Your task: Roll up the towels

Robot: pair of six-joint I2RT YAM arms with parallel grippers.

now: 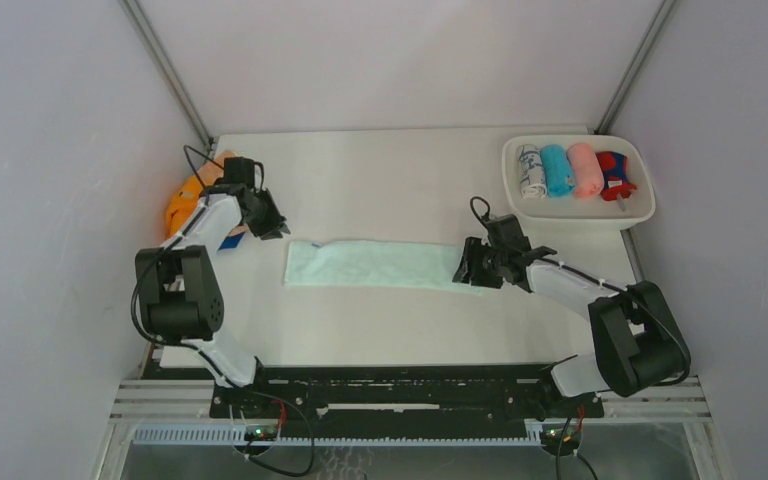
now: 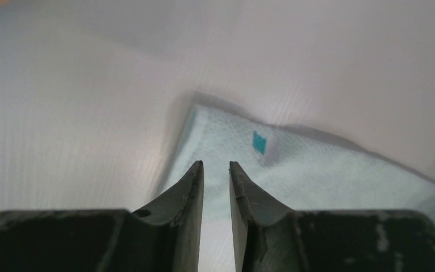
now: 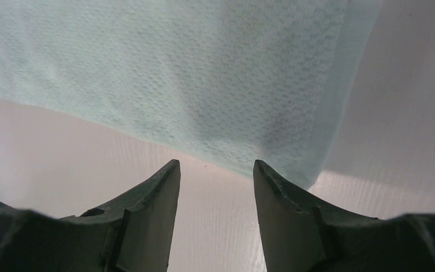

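Observation:
A pale mint towel, folded into a long flat strip, lies across the middle of the table. Its left end shows in the left wrist view with a small teal tag near the far edge. Just off that far-left corner is my left gripper, its fingers a narrow gap apart and empty. At the strip's right end hovers my right gripper; open, it covers part of the towel from above. In the right wrist view the towel's near corner lies beyond the right fingertips, nothing between them.
In the white bin at the back right lie rolled towels: white, blue, pink and red-blue. A pile of orange and blue cloths sits left, behind the left arm. The table's back and front are otherwise clear.

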